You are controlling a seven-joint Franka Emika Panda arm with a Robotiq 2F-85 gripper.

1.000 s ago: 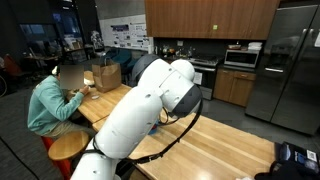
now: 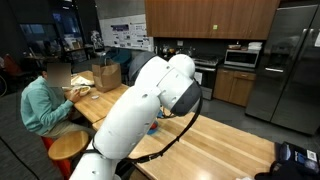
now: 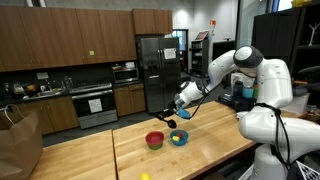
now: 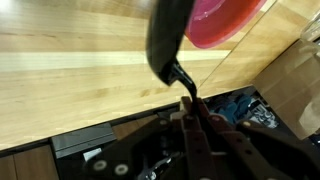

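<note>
A dark utensil with a broad end (image 4: 170, 35) and a thin neck reaches up from my gripper in the wrist view. My gripper is shut on its thin part. The utensil's broad end hangs over the wooden table, beside the red bowl (image 4: 220, 18). In exterior view 2 the red bowl (image 3: 155, 140) and a teal bowl (image 3: 180, 138) stand close together on the table, with a dark shape (image 3: 172, 123), probably the utensil's end, just above them. The arm hides the gripper in exterior view 1.
A yellow object (image 3: 145, 177) lies at the near table edge in exterior view 2. A paper bag (image 2: 107, 76) stands at the far end, near a seated person (image 2: 50, 100). The wooden table (image 2: 215, 150) has broad clear room on the right in exterior view 1.
My arm looks almost still in exterior view 1. The seated person has shifted slightly.
</note>
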